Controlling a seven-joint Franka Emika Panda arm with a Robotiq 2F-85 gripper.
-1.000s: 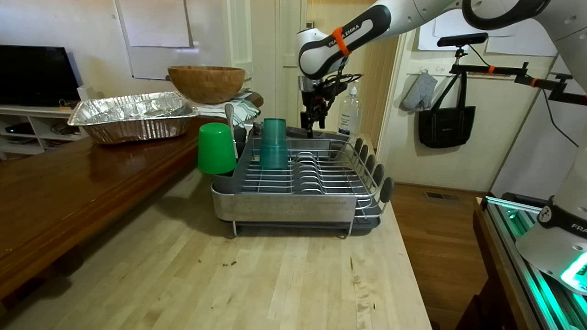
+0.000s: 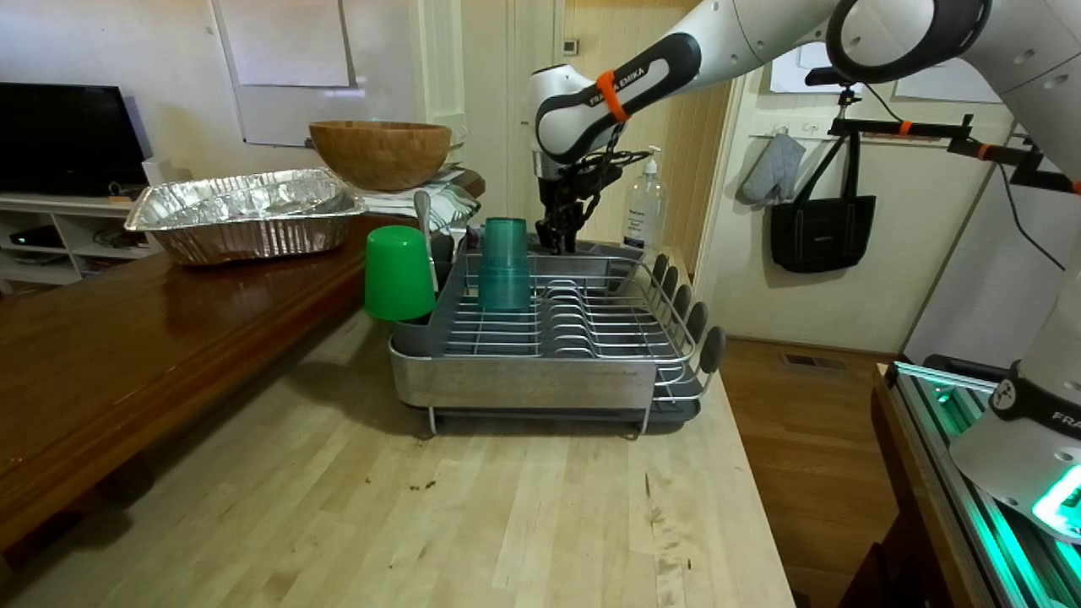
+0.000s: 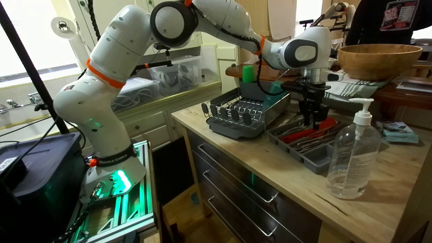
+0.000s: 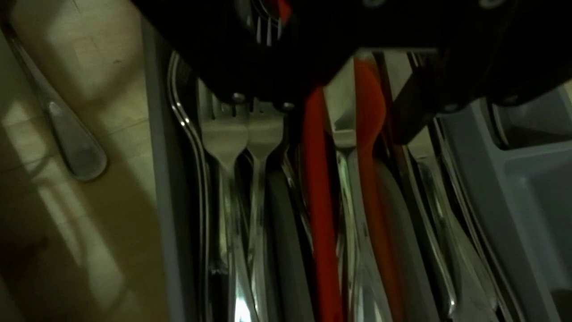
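My gripper points down over a grey cutlery tray, its fingers apart. In the wrist view, the gap spans a red-orange utensil and a metal utensil; neither is visibly held. Two forks lie under the left finger, and more metal cutlery lies beneath the right one. Exterior view 2 has the gripper low at the tray, close to the red utensils. Whether the fingertips touch any cutlery cannot be told. In exterior view 1, the dish rack hides the tray.
A dish rack with a teal cup and a green cup stands close to the arm. A clear pump bottle stands near the tray. One metal handle lies outside the tray on the counter.
In exterior view 1, the arm and gripper have shifted a little left and slightly lower. The rack and cups have stayed put.
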